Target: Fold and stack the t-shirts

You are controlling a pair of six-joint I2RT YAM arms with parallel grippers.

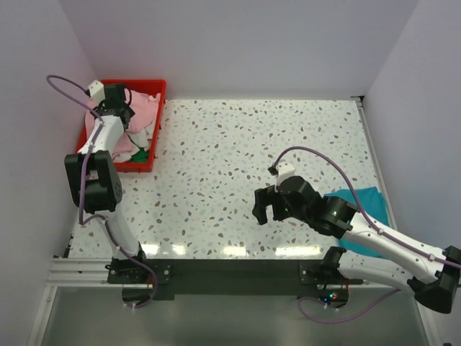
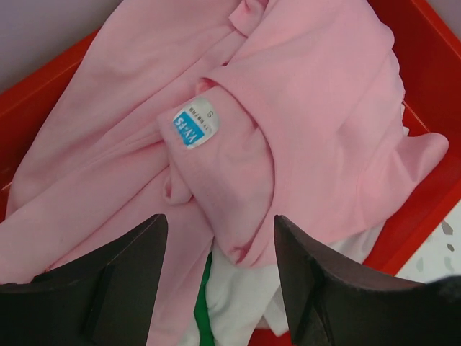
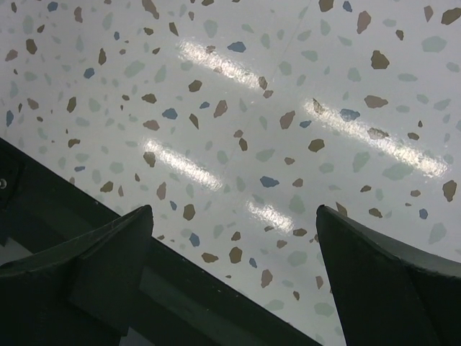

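Pink t-shirts [image 1: 143, 112] lie crumpled in the red bin at the back left, with white cloth [image 2: 238, 297] and a green strip [image 2: 204, 310] showing beneath. Over the bin, my left gripper points down with its fingers apart and pink fabric below them; nothing is held. A small white and blue label [image 2: 194, 122] shows on the pink cloth. On the right, a blue folded cloth [image 1: 373, 205] rests on the table, partly covered by my right arm. My right gripper [image 1: 260, 205] is open above the table, only bare surface between its fingers in its wrist view.
The red bin [image 1: 161, 108] has raised walls, close to the left wall of the room. The middle of the speckled table [image 1: 216, 158] is clear. A dark edge [image 3: 180, 288] runs along the table's front.
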